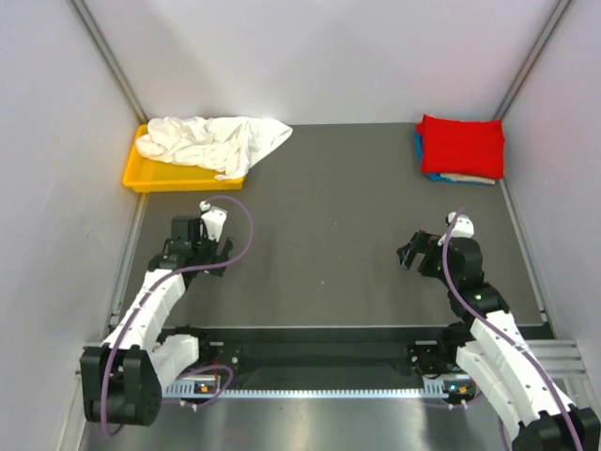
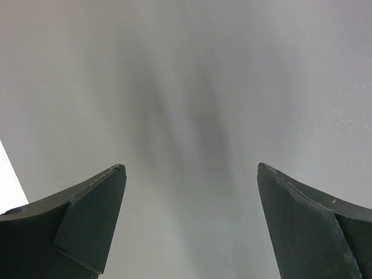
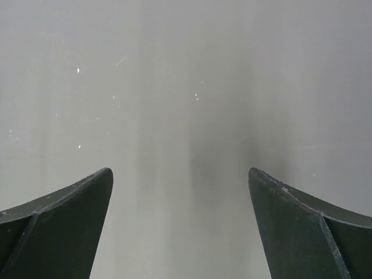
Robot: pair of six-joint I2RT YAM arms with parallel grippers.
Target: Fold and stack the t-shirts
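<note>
A crumpled white shirt (image 1: 216, 143) lies in and over the yellow bin at the back left, one end spilling past the bin's right side. At the back right is a stack of folded shirts: a red shirt (image 1: 462, 147) on top, with blue (image 1: 419, 148) and pale cloth (image 1: 468, 178) edges showing below. Over the left part of the table my left gripper is open, only bare grey surface visible between its fingers. My right gripper hangs over the right part, also open and empty. Both stand well in front of the cloth.
The yellow bin (image 1: 169, 178) sits against the back left corner. Between the arms the grey table (image 1: 319, 225) is bare from back wall to front edge. White walls close in the left, back and right sides.
</note>
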